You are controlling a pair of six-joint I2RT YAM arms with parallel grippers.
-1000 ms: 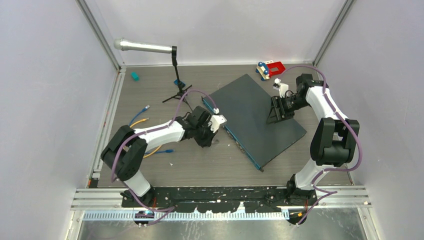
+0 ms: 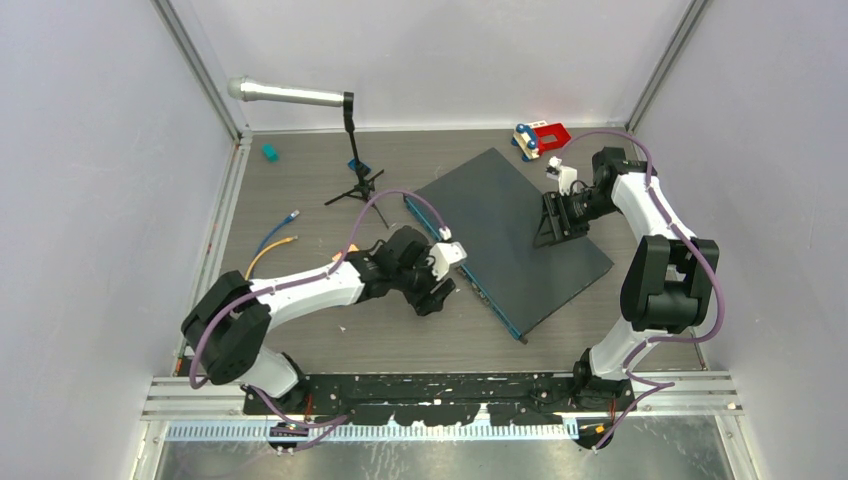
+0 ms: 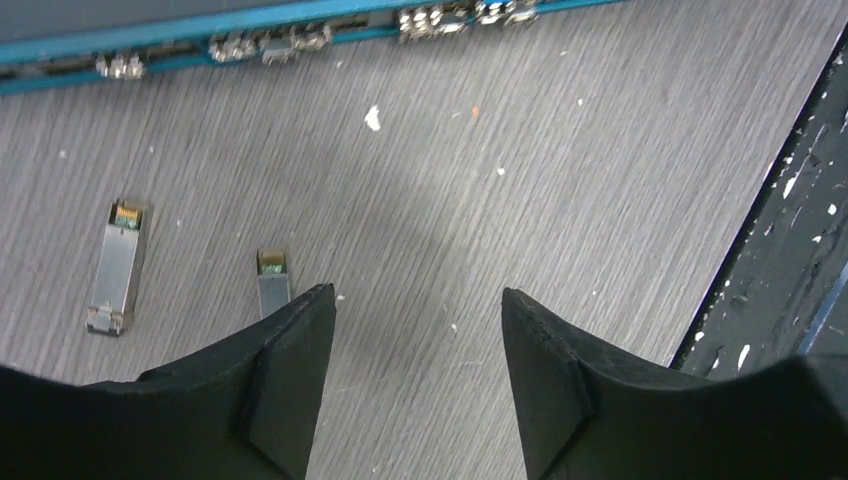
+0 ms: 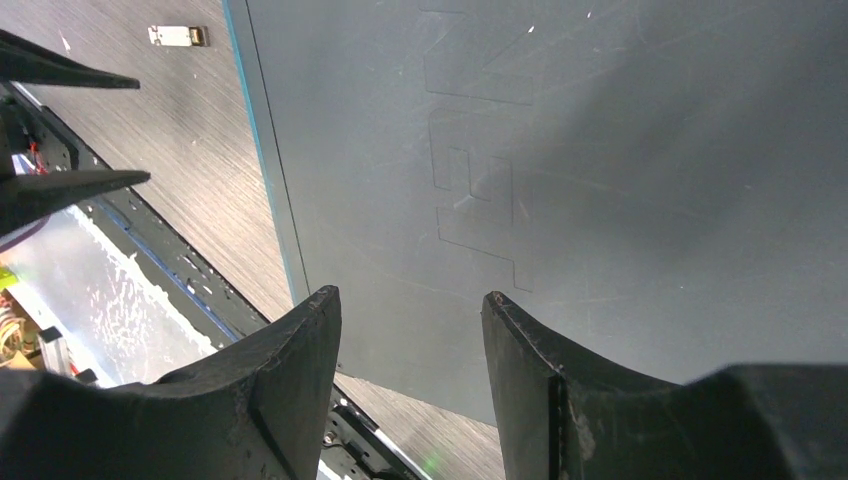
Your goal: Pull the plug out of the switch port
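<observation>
A dark switch (image 2: 507, 243) lies angled on the table, its port row (image 3: 433, 22) along the teal edge. Two small metal plug modules (image 3: 119, 265) lie loose on the table before the ports in the left wrist view. My left gripper hangs open over bare table beside that edge, nothing between its fingers. My right gripper stands open over the switch's top, also empty.
Blue and yellow cables (image 2: 272, 249) lie at left. A microphone stand (image 2: 355, 170) stands at the back, with a red and blue toy (image 2: 550, 138) to the back right. The front middle of the table is clear.
My left arm has moved toward the front and right, lower along the switch's port edge in the top view. The right arm has not visibly moved.
</observation>
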